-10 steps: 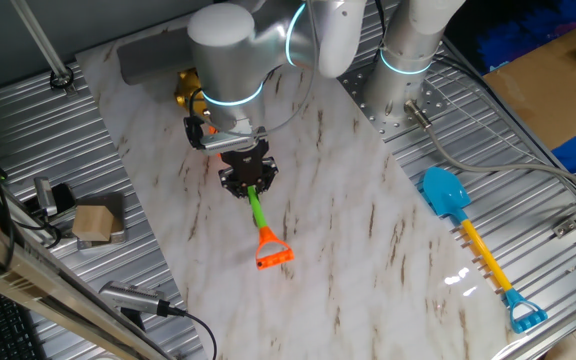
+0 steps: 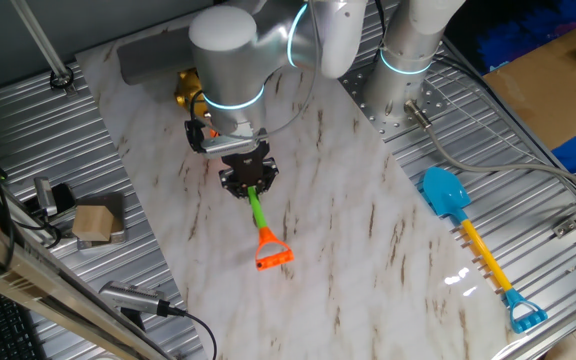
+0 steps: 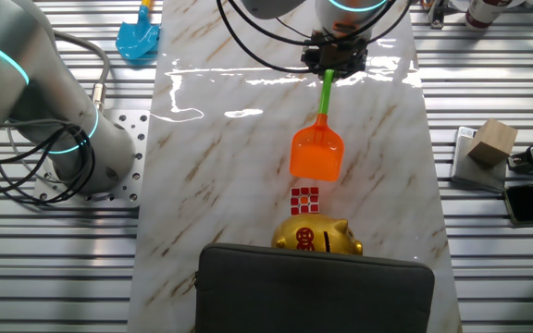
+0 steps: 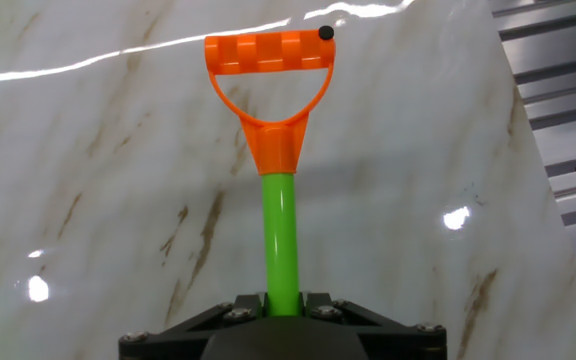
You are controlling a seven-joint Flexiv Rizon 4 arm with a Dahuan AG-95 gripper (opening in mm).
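A toy shovel has an orange D-shaped handle (image 4: 270,54), a green shaft (image 4: 280,235) and an orange blade (image 3: 317,153). My gripper (image 2: 250,187) is shut on the green shaft, its black fingers (image 4: 330,309) close against both sides in the wrist view. In exterior view 1 the handle points toward the camera, while the arm hides most of the blade. Whether the shovel touches the marble-patterned board (image 2: 348,250) or hangs just over it, I cannot tell. A second shovel, with a blue blade (image 2: 445,190) and yellow shaft (image 2: 485,254), lies along the board's right edge.
Beyond the orange blade in exterior view 2 are a red-faced puzzle cube (image 3: 304,201), a gold piggy bank (image 3: 339,239) and a dark case (image 3: 313,291). A wooden block (image 2: 93,223) sits off the board's left side. The board's near part is clear in exterior view 1.
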